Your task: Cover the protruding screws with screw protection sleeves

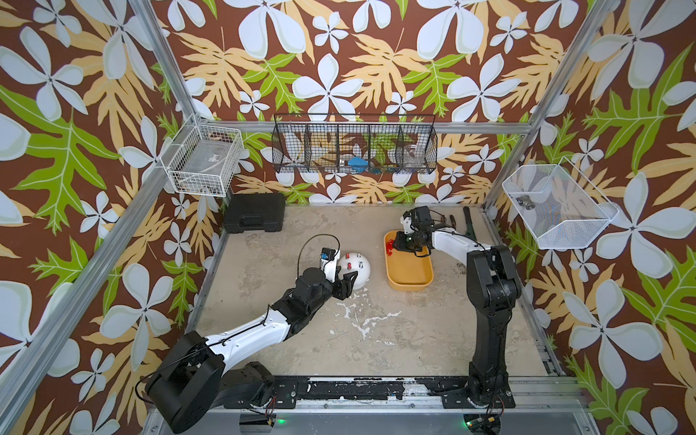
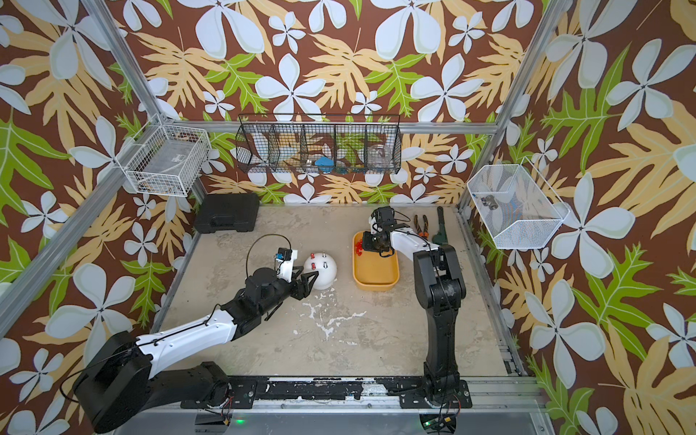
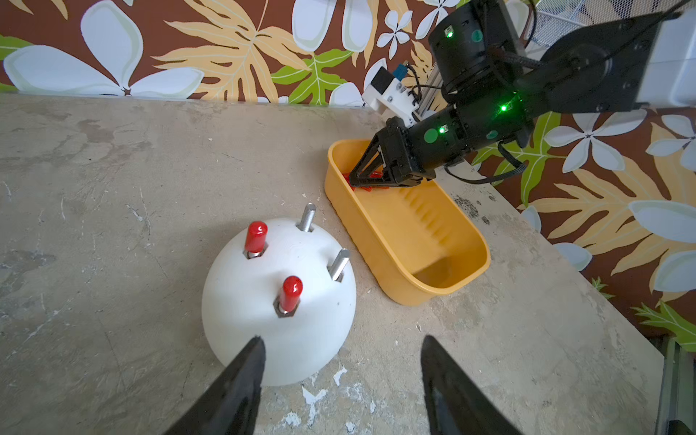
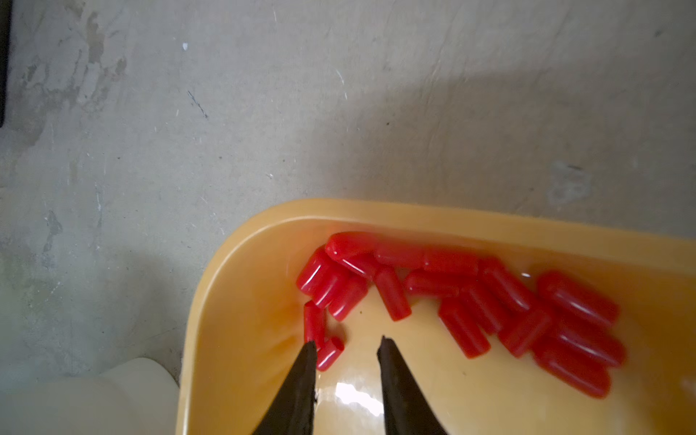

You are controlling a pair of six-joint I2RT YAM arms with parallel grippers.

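A white dome (image 3: 279, 311) stands on the table. Four-sided in layout, its screws show two red-capped ones, the rear-left sleeve (image 3: 256, 237) and the front sleeve (image 3: 290, 292), and two bare metal ones, the back screw (image 3: 307, 216) and the right screw (image 3: 338, 264). My left gripper is at the dome's near side, its fingers apart and empty. Over the far end of the yellow bin (image 4: 210, 304) is my right gripper, its fingers parted with nothing held between them. Several loose red sleeves (image 4: 464, 326) lie in the bin; two of them are close to its left fingertip.
A black case (image 1: 253, 212) lies at the back left. Pliers (image 2: 421, 224) and a dark green tool (image 2: 440, 225) are at the back right, beyond the right arm. Bare table surrounds the dome's front and left.
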